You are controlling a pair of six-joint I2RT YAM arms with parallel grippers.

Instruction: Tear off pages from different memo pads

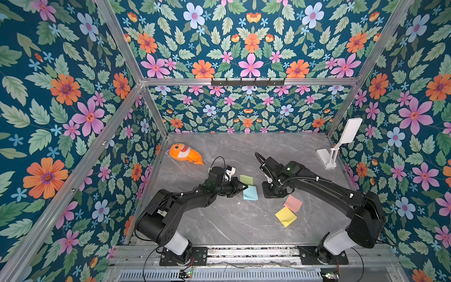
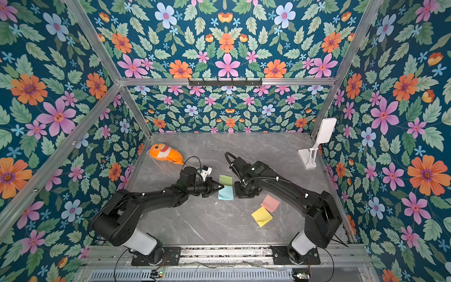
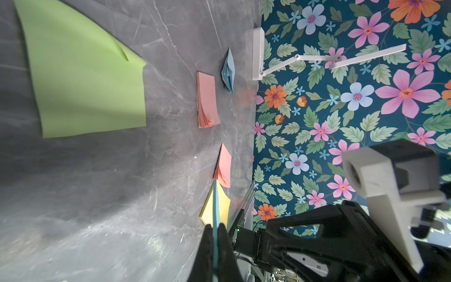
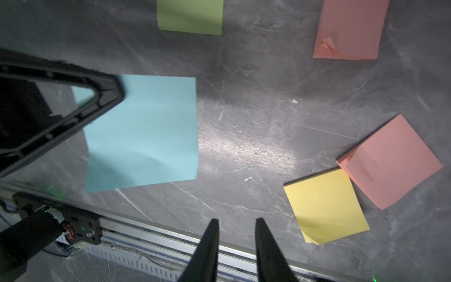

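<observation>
A light-blue sheet (image 4: pixel 145 136) hangs from my left gripper (image 1: pixel 244 187). Between the left fingers it shows edge-on as a thin blue strip (image 3: pixel 215 202), so the fingers are shut on it. To the right of the sheet is my right gripper, its fingertips apart and nothing visible between them. A green sheet (image 3: pixel 89 75) lies on the table beyond the blue one. A yellow pad (image 4: pixel 327 206) rests against a pink pad (image 4: pixel 390 160). Another pink pad (image 4: pixel 352 30) and a blue pad (image 3: pixel 228 71) lie farther back; the right arm hides them in the top views.
An orange plush toy (image 1: pixel 184 153) lies at the back left. At the back right stands a white lamp (image 1: pixel 334 145). Bare grey table (image 1: pixel 225 221) stretches across the front middle.
</observation>
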